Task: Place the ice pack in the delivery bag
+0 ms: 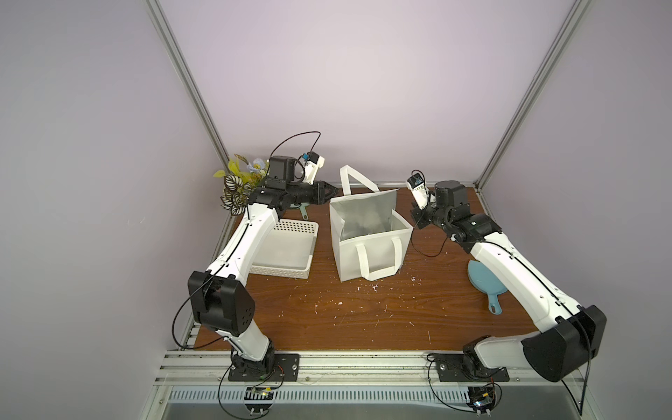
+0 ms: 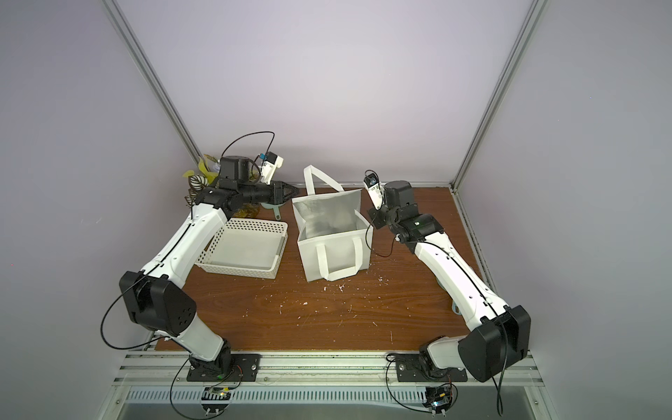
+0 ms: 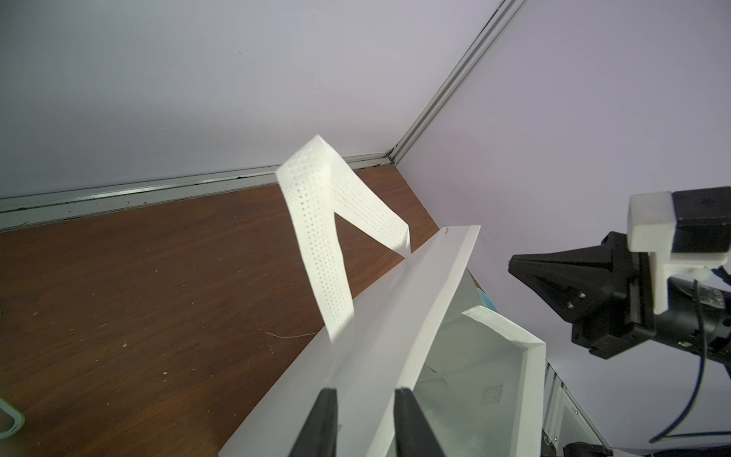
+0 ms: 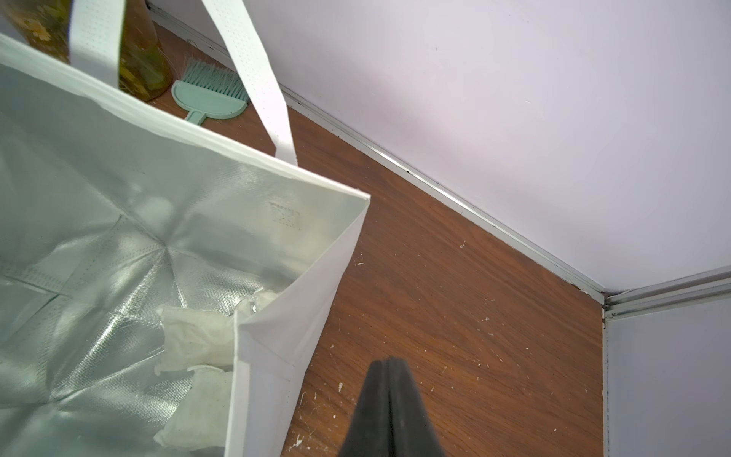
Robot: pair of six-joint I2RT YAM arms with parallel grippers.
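Note:
The white delivery bag [image 1: 371,255] stands open mid-table, its silver lining showing. In the right wrist view, pale pillow-like packs [image 4: 194,339], probably ice packs, lie inside it by the right wall. My left gripper is open over the bag's left rim, nothing visible held between its fingers. My right gripper is shut, outside the bag just to its right, with nothing showing between its fingers.
A white basket [image 2: 241,248] sits left of the bag. A vase with flowers [image 1: 234,182] and a small brush [image 4: 205,99] stand at the back left. A blue dustpan [image 1: 486,280] lies at the right. The front of the table is littered with small pale scraps.

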